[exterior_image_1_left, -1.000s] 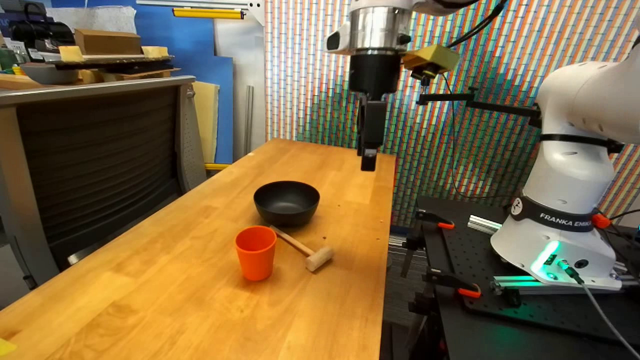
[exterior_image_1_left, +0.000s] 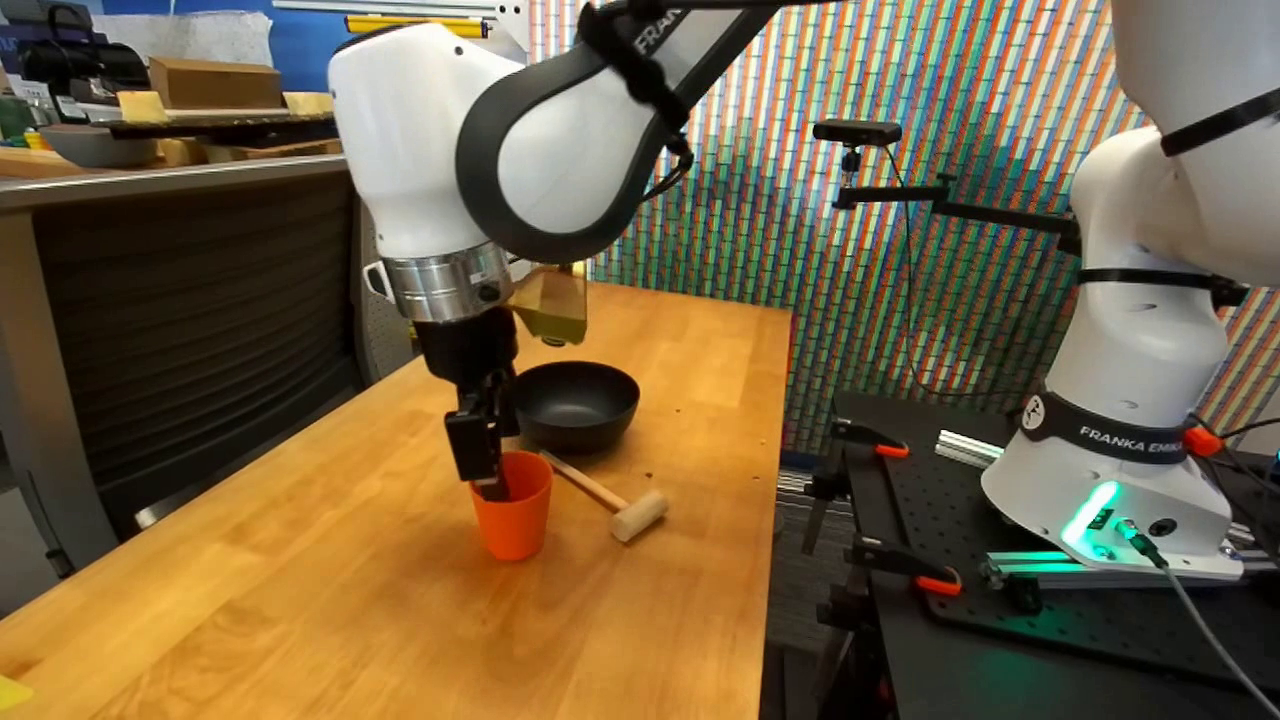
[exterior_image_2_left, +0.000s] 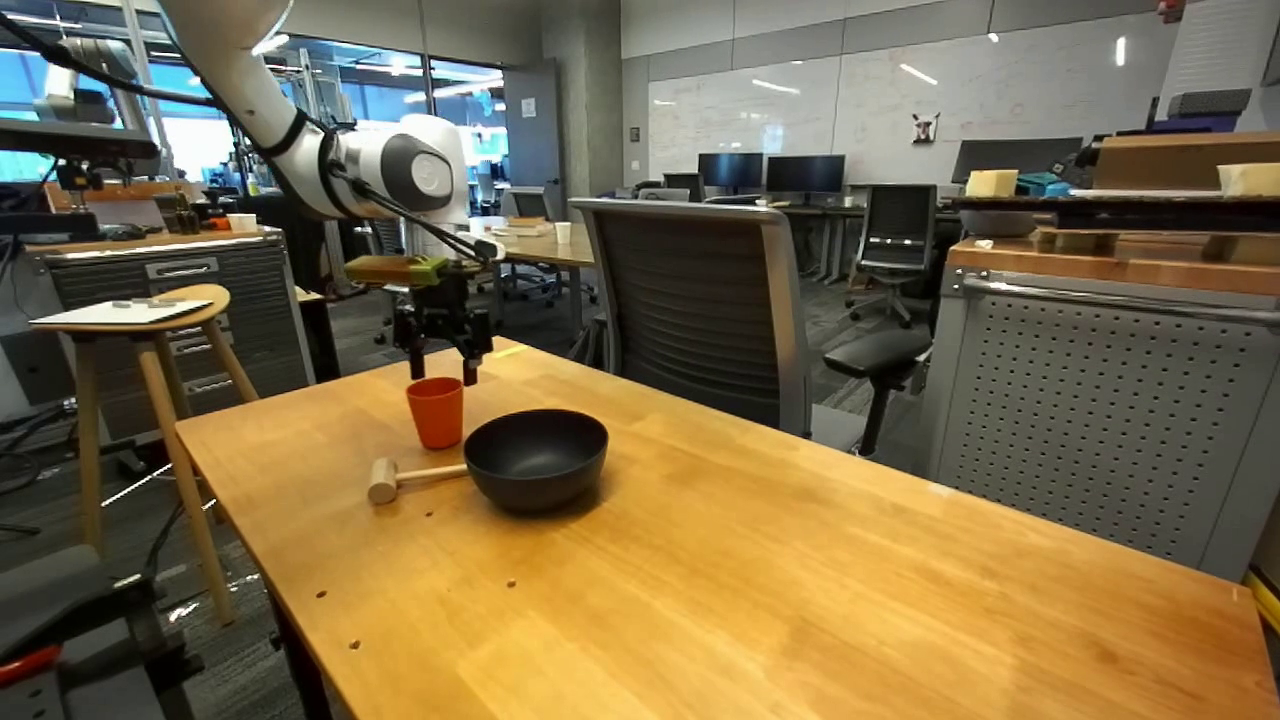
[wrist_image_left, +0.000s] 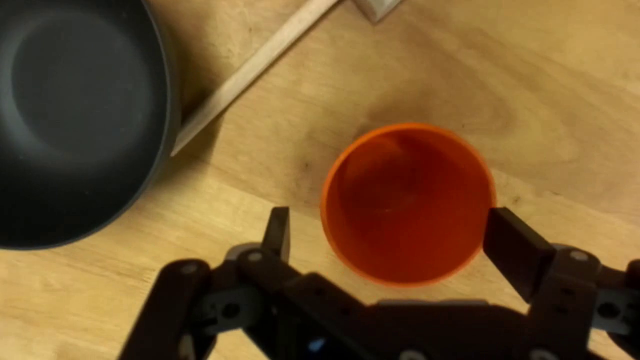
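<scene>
An orange cup (exterior_image_1_left: 513, 522) stands upright on the wooden table, and from above in the wrist view its inside (wrist_image_left: 408, 204) looks empty. My gripper is open above the cup, its fingers spread wide with nothing held between them. The right finger (wrist_image_left: 517, 252) overlaps the cup's rim in the wrist view, while the left one (wrist_image_left: 277, 234) has bare table between it and the cup. Whether either finger touches the rim, I cannot tell. A black bowl (exterior_image_2_left: 536, 462) sits close by. Beside it lies a wooden mallet (exterior_image_1_left: 639, 516), its handle end against or partly under the bowl's side.
Much of the wooden table (exterior_image_2_left: 840, 576) is bare, with broad free room beyond the bowl in the second exterior view. An office chair (exterior_image_2_left: 708, 312) stands along one long edge of the table.
My arm has swung from the far right side of the table, high up, leftward and down to the orange cup. Cup, bowl and mallet have stayed where they were.
</scene>
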